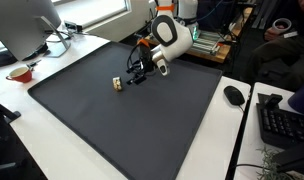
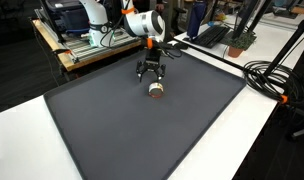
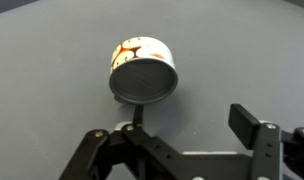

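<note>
A small can with a pale, orange-marked label (image 3: 142, 50) lies on its side on the dark mat, its grey metal end facing my hand in the wrist view. The same can (image 1: 117, 84) shows left of the hand in exterior view 1, and the can (image 2: 155, 90) is just in front of the hand in exterior view 2. My gripper stands open, with only bare mat between its fingers. The can is beyond the left fingertip, not in the gap; whether that fingertip touches it, I cannot tell.
The dark mat (image 1: 122, 130) is clear around the can, widely so towards the front. A red cup (image 1: 21, 74) stands off the mat at far left. A black mouse (image 1: 233, 96) lies to the right. Cables (image 2: 277, 80) lie coiled beyond the mat.
</note>
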